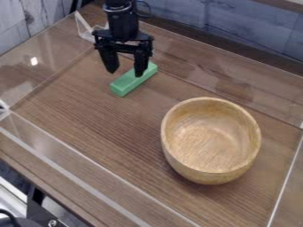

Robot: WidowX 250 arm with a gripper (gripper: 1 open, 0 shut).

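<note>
A black gripper [124,64] hangs over the upper middle of the table, open, its two fingers spread above a flat green block [130,84]. The block lies diagonally on the wooden table [83,124], partly hidden at its upper end by the gripper; whether a finger touches it is unclear.
A large light wooden bowl [210,139] sits to the right and lower in the view. The table's left edge runs down the left side. The table left of the block and below it is clear.
</note>
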